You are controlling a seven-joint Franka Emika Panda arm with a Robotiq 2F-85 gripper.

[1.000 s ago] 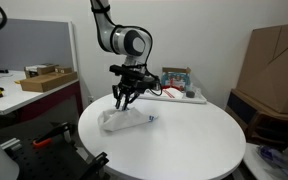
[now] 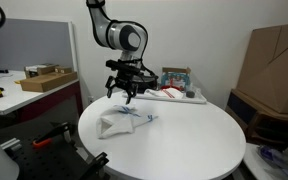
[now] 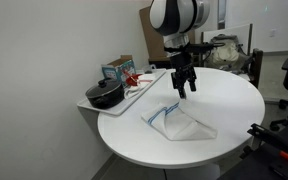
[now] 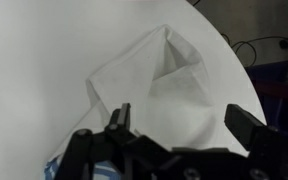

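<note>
A white cloth with blue stripes [image 2: 117, 124] lies loosely folded and wrinkled on the round white table. In exterior view 2 its blue-striped part [image 3: 156, 117] is at the left, and a plain corner spreads toward the table's near edge. Above the cloth hangs my gripper [image 2: 119, 97], pointing down and apart from it. Its fingers are open, with nothing between them. From the wrist view, the plain part of the cloth [image 4: 149, 85] shows below and beyond the fingers [image 4: 117, 128], with some stripes at the bottom left.
Along the table's back, a white tray [image 3: 141, 94] bears a black lidded pot [image 3: 106, 94] and other items. Most of the white tabletop [image 2: 189, 130] is clear. Cardboard boxes [image 2: 269, 75] stand off to the right.
My gripper has risen from the cloth. The part of the cloth near its fingers, raised a second ago, now lies lower on the table.
</note>
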